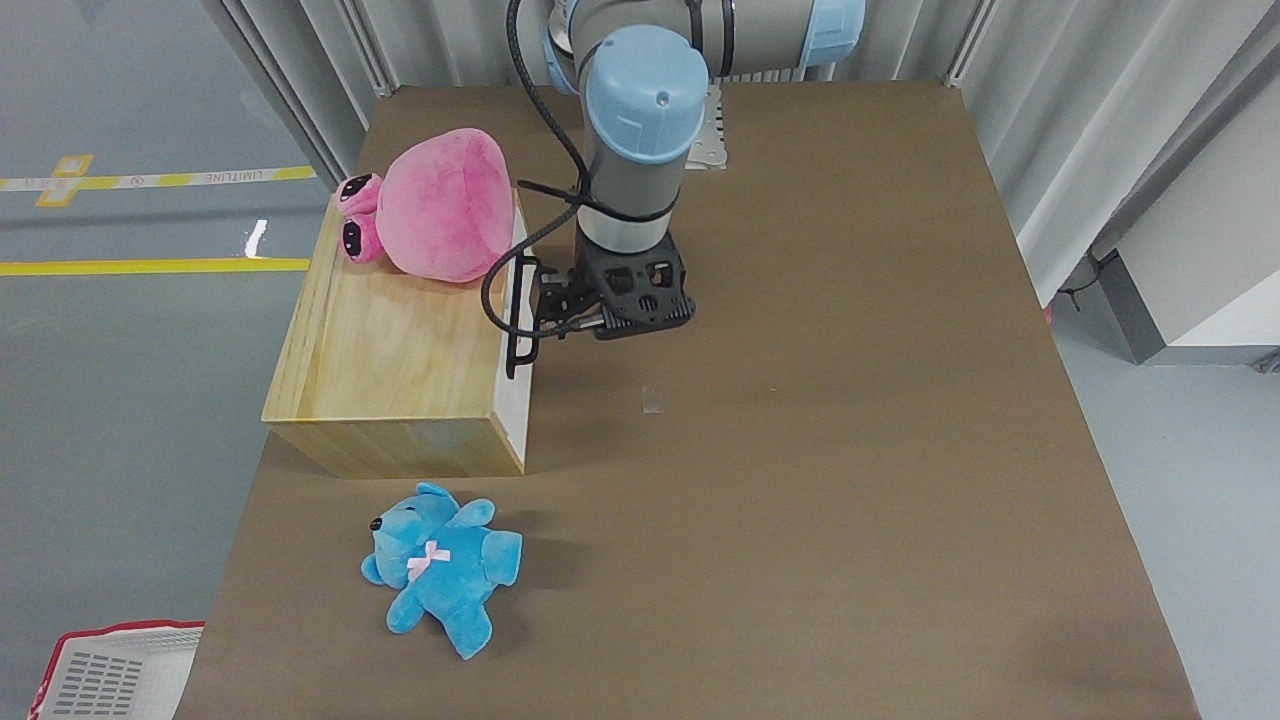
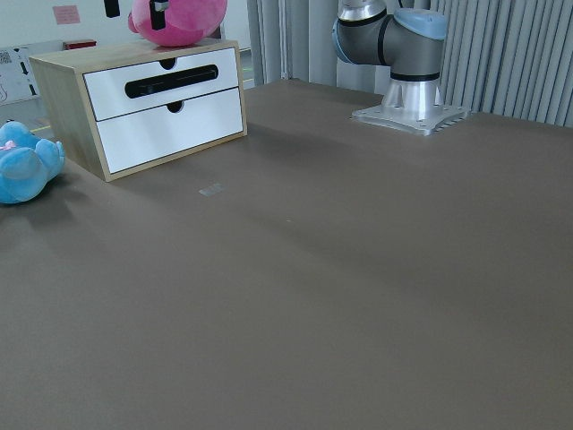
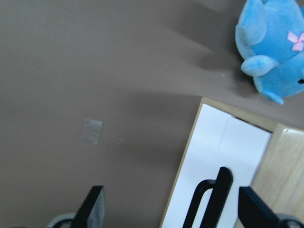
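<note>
A wooden two-drawer box with white fronts stands at the table's left, its upper drawer bearing a black handle. My gripper is high over that front side; in the wrist view its fingers stand wide apart around the black handle below, holding nothing. A pink plush toy lies on the box top. A blue bear with a pink bow lies on the table beside the box's near end.
The brown table is clear to the right of the box. A red-rimmed white basket sits off the table at lower left. Grey curtains border the far edge.
</note>
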